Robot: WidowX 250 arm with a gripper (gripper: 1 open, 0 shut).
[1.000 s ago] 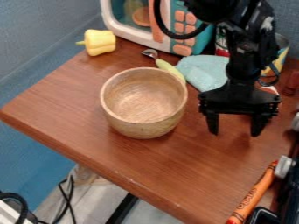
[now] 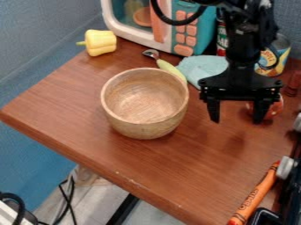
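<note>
The black gripper [image 2: 235,111] hangs over the right part of the wooden table, pointing down, its two fingers apart. A red round object [image 2: 272,106] sits just behind the right finger, partly hidden by it; I cannot tell what it is. A wooden bowl [image 2: 143,103] stands empty to the left of the gripper.
At the back are a toy microwave [image 2: 147,19], a light blue cloth [image 2: 201,68], cans [image 2: 277,57], a banana-like object [image 2: 172,71] and a yellow pepper-like toy [image 2: 98,42]. An orange crayon-shaped object [image 2: 253,198] lies at front right. The front left of the table is clear.
The gripper has moved back, away from the front edge, and slightly higher in the view, revealing more of the red object.
</note>
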